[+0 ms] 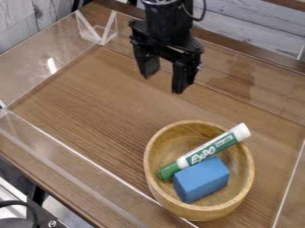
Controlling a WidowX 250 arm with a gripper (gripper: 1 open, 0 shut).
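My black gripper point(165, 66) hangs over the upper middle of the table, open, its two fingers apart with nothing seen between them. Below and to the right, a round wooden bowl point(161, 189) holds a white-and-green EXPO marker point(220, 143) leaning across it to the rim, and a blue block point(201, 181) at its front.
The wooden table point(84, 116) is clear to the left and around the middle. Clear-edged strips run along its left side, and a white bent piece point(99, 27) lies at the top left.
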